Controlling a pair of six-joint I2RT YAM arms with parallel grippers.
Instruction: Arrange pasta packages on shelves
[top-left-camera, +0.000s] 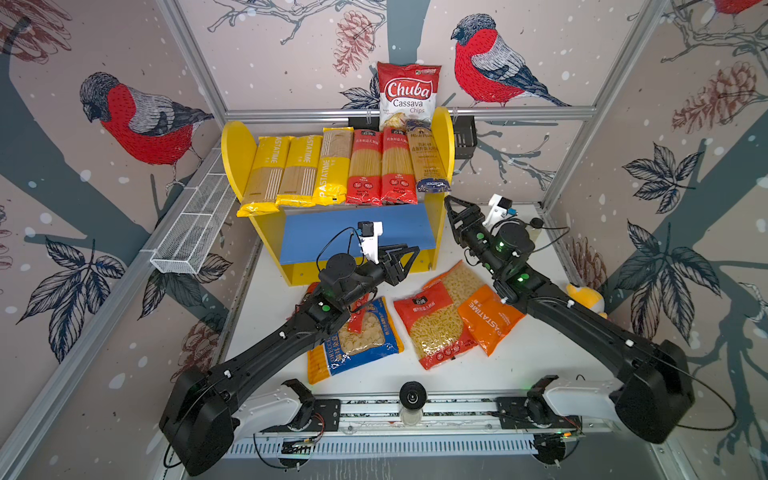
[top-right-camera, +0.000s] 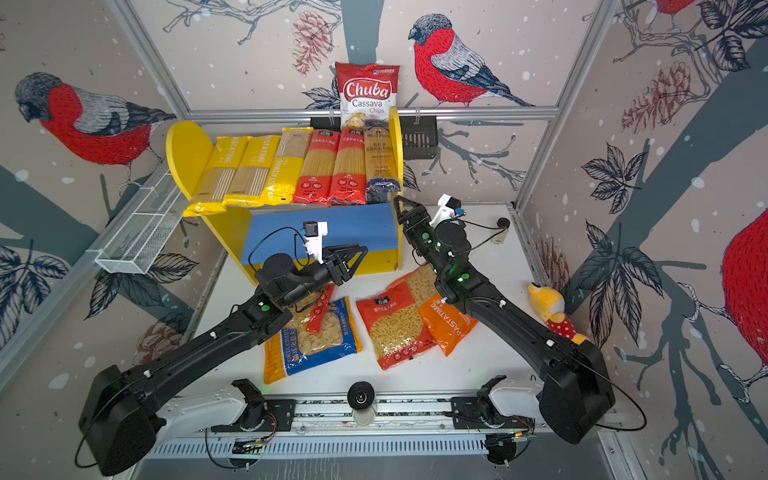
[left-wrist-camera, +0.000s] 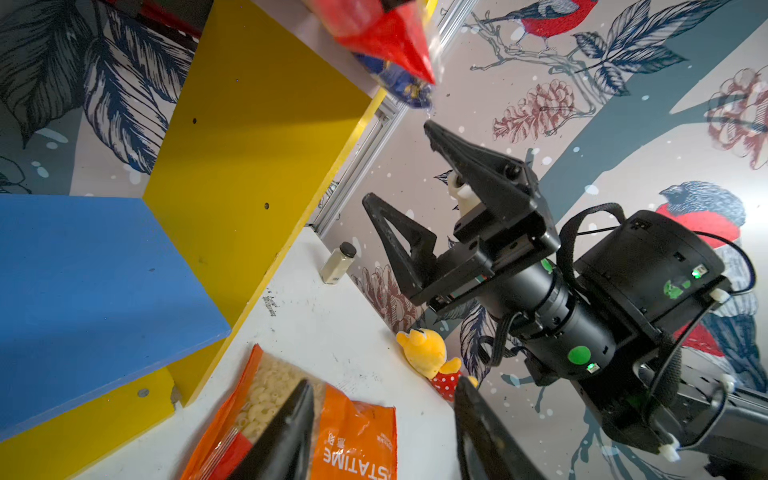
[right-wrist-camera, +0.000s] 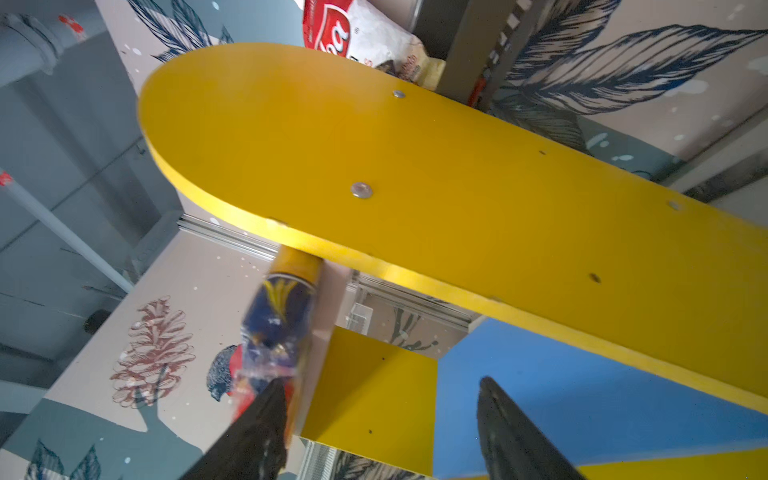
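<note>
Yellow Pastatime spaghetti bags (top-left-camera: 264, 176), red spaghetti packs (top-left-camera: 365, 164) and a brown-and-blue pack (top-left-camera: 428, 156) lie in a row on the yellow shelf's top (top-left-camera: 236, 160). The blue middle board (top-left-camera: 336, 228) looks empty. My left gripper (top-left-camera: 408, 257) is in front of that board, its fingers apart with nothing seen between them. My right gripper (top-left-camera: 452, 206) stands open beside the shelf's right side, below the brown pack. On the table lie a blue-orange pasta bag (top-left-camera: 368, 352), a red pasta bag (top-left-camera: 432, 336) and an orange Pastatime bag (top-left-camera: 488, 320).
A chips bag (top-left-camera: 408, 96) stands behind the top row. A yellow plush toy (top-right-camera: 548, 304) sits at the right, with a small bottle (left-wrist-camera: 337, 264) near the back. A wire basket (top-left-camera: 184, 224) hangs on the left; the table's back right is clear.
</note>
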